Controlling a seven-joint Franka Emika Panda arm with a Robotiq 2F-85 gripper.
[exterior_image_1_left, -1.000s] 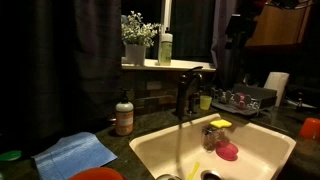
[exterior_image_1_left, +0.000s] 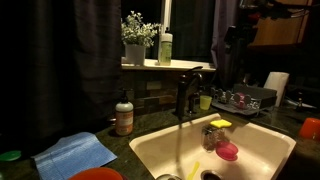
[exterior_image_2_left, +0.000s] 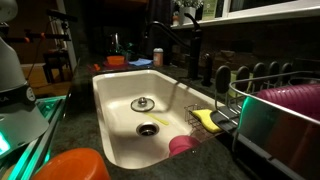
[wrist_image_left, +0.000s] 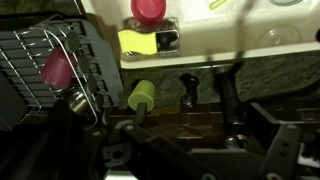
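My gripper is open, its dark fingers wide apart at the bottom of the wrist view, with nothing held between them. In exterior view 1 the gripper (exterior_image_1_left: 236, 38) hangs high at the upper right, clear of the sink (exterior_image_1_left: 150, 150). A yellow sponge (wrist_image_left: 138, 42) sits in a clear holder at the sink's edge, beside a pink-red cup or bowl (wrist_image_left: 148, 10). A light green cup (wrist_image_left: 142, 95) stands on the counter behind the sink. In exterior view 2 a glass lid (exterior_image_2_left: 143, 103) and a thin yellow item (exterior_image_2_left: 158, 118) lie in the basin.
The dish rack (wrist_image_left: 50, 65) holds a red cup (wrist_image_left: 57, 70) and stands right of the sink. A dark faucet (exterior_image_1_left: 184, 92) rises behind the basin. A soap bottle (exterior_image_1_left: 124, 116), a blue cloth (exterior_image_1_left: 75, 155) and an orange-red bowl (exterior_image_1_left: 97, 174) occupy the left counter.
The arm at the upper right of exterior view 1 is slightly lower than before. The sink and the objects around it look unchanged.
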